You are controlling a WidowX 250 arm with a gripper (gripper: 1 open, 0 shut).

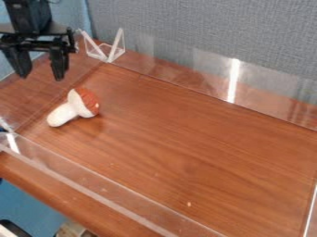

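Note:
A toy mushroom [82, 104] with a white stem and an orange-red cap lies on its side on the wooden table [186, 148], toward the left. My gripper [37, 65] hangs open at the upper left, above and behind the mushroom, apart from it, with nothing visible between its fingers.
Clear plastic walls line the table's edges. A white wire-like frame [114, 46] stands at the back left corner. The middle and right of the tabletop are bare.

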